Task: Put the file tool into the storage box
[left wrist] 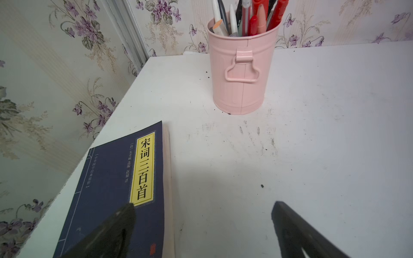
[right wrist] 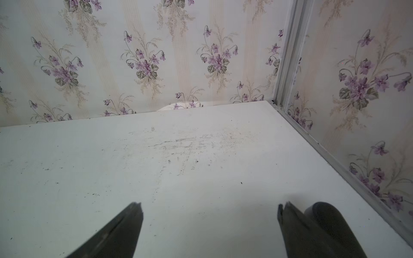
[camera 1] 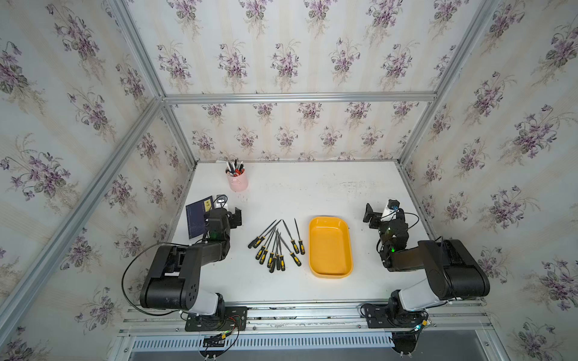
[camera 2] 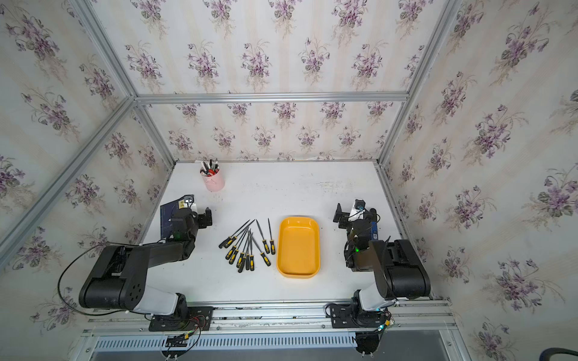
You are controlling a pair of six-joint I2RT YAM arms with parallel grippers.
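Several files with black-and-yellow handles (camera 1: pixel 295 259) lie loosely grouped on the white table in both top views, some crossing or touching. Just to their right sits the orange storage box (camera 1: pixel 330 246), its inside bare. My left gripper is open left of the files, with only table, part of a book and a pink pen bucket visible between and beyond its fingers. On the far side of the box, my right gripper also stands open and empty. Neither wrist view shows the files or the box.
A dark blue book (left wrist: pixel 116 185) lies near the left gripper. Behind it stands a pink pen bucket (left wrist: pixel 241 73). A dark rounded object (right wrist: pixel 333 228) is beside the right gripper's right finger. The table's middle back is clear.
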